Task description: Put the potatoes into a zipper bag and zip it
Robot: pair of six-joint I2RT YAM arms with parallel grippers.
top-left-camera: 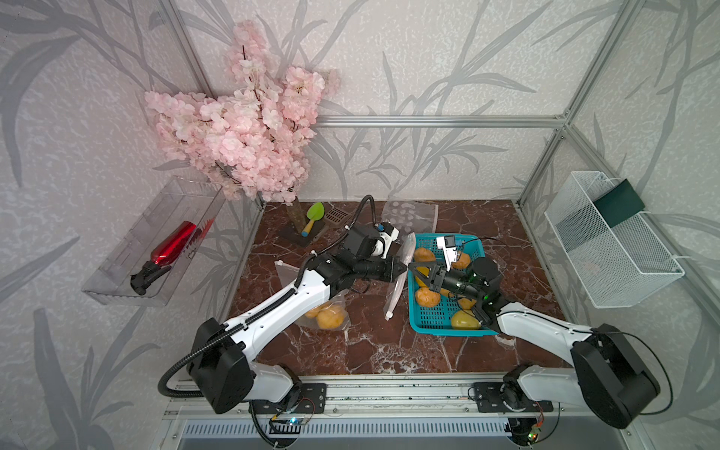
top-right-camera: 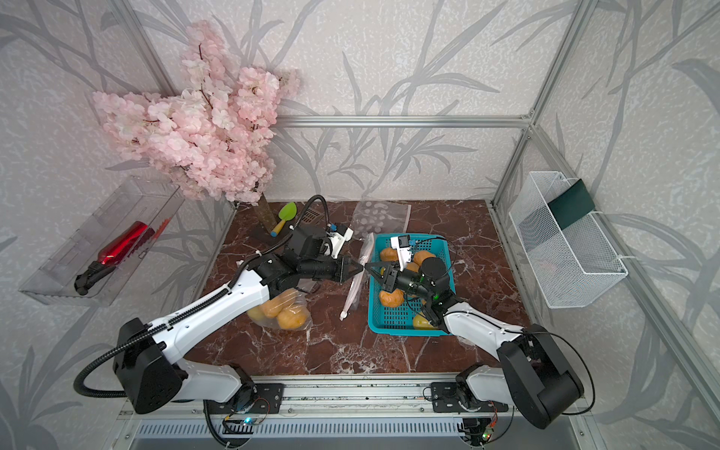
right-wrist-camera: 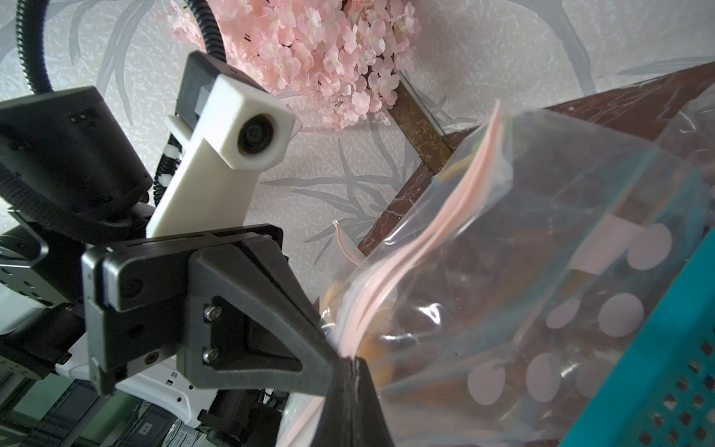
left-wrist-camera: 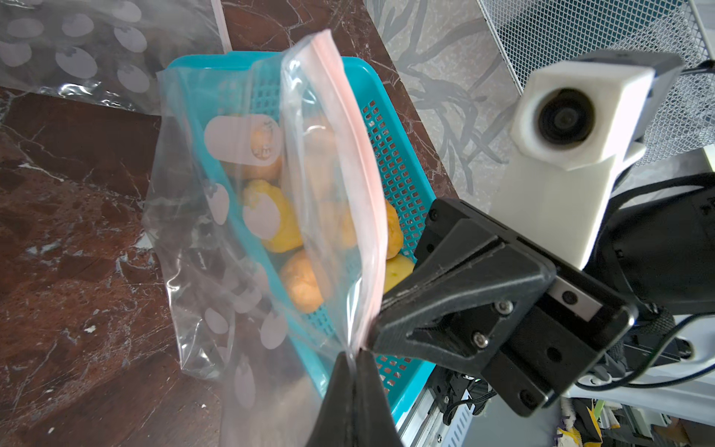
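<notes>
An upright clear zipper bag (top-left-camera: 399,288) with a pink zip strip hangs between my grippers and looks empty. My left gripper is shut on the bag's zip edge, the strip (left-wrist-camera: 357,156) running down to its fingertips. Facing it from the right, my right gripper is shut close by the same strip, and nothing clearly shows between its fingers. Seen through the film in the left wrist view, potatoes (left-wrist-camera: 301,279) lie in a teal basket (left-wrist-camera: 394,141). The right arm covers part of that basket in the top views.
Another clear bag with round yellow-orange things (top-left-camera: 328,315) inside lies left, partly under the left arm. A flat dotted bag (top-left-camera: 409,216) is behind the grippers. A green spatula (top-left-camera: 315,212) rests at the back left. The front middle of the table (top-left-camera: 393,352) is clear.
</notes>
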